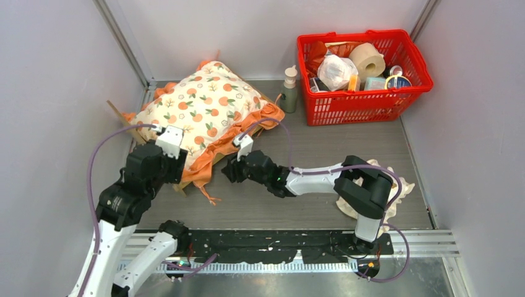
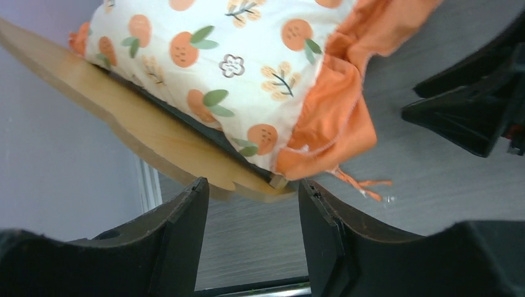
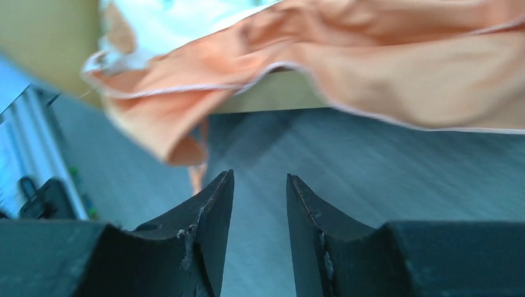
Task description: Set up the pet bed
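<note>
The pet bed cushion (image 1: 204, 108), cream with orange fruit print and an orange ruffled border, lies on a wooden frame (image 2: 124, 117) at the back left, its tie strings (image 2: 359, 184) hanging at the near corner. My left gripper (image 1: 175, 162) is open above that near corner, with nothing between its fingers. My right gripper (image 1: 230, 170) is open beside the orange border (image 3: 408, 74) on the cushion's front edge, also empty.
A red basket (image 1: 365, 108) full of goods stands at the back right, with a green bottle (image 1: 289, 99) to its left. A cream cloth (image 1: 347, 204) lies at the right beside the right arm's base. The middle floor is partly clear.
</note>
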